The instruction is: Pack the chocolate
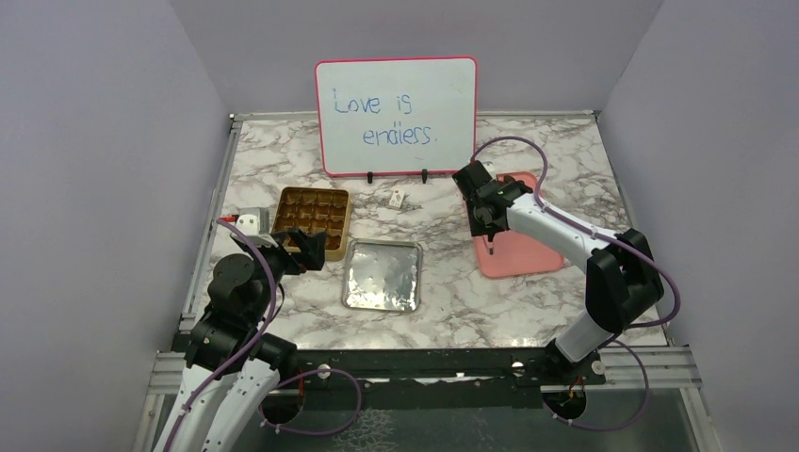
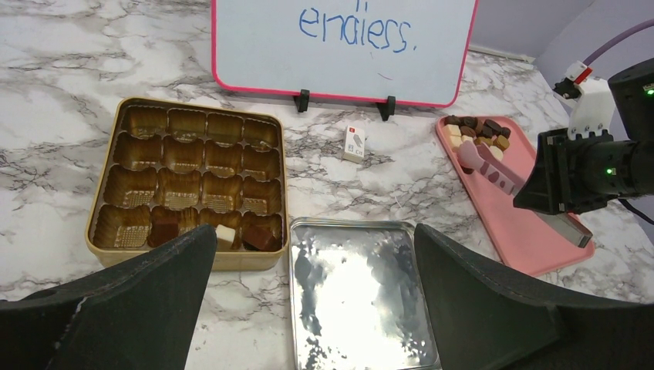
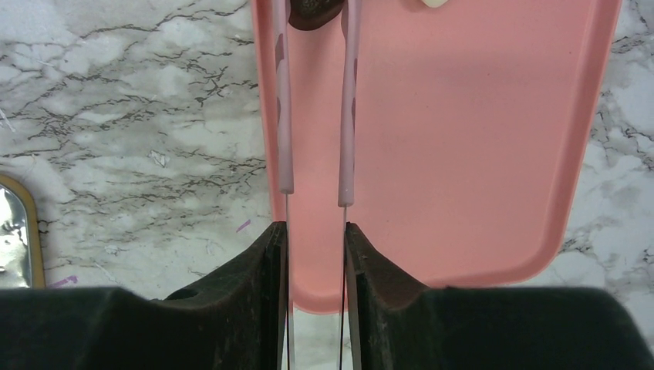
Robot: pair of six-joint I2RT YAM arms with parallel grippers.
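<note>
In the left wrist view, the gold compartment box (image 2: 123,158) holds a dark chocolate (image 2: 164,230), a white chocolate (image 2: 224,237) and a brown chocolate (image 2: 258,235) in its front row. My left gripper is open and empty, over the near side of box and metal tray. Over the pink tray (image 3: 463,154), my right gripper is shut on the tongs (image 3: 348,131), which have pinkish tips. Between those tips, at the top edge, shows a dark round chocolate (image 3: 315,11); whether they grip it I cannot tell. Several chocolates (image 2: 493,132) cluster at the tray's far end.
A shiny metal tray (image 1: 382,275) lies between the box and the pink tray. Behind it is a small white box (image 1: 397,199), with a whiteboard (image 1: 396,113) standing at the back. Bare marble separates the two trays.
</note>
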